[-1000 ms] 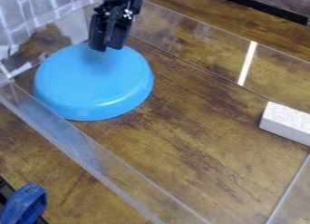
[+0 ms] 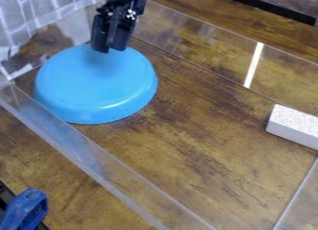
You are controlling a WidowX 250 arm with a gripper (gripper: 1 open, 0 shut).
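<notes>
The black gripper (image 2: 112, 36) hangs at the top left, pointing down over the back part of a large blue round disc (image 2: 93, 89), which lies on the wooden surface. Whether its fingers are apart or together is hard to make out, and nothing held can be made out between them.
A white block (image 2: 293, 125) lies at the right. A blue object (image 2: 21, 211) is at the bottom left corner, outside a clear plastic wall. Clear walls border the wooden floor (image 2: 187, 159), whose middle and right are mostly free. A white strip (image 2: 255, 64) shows at the upper right.
</notes>
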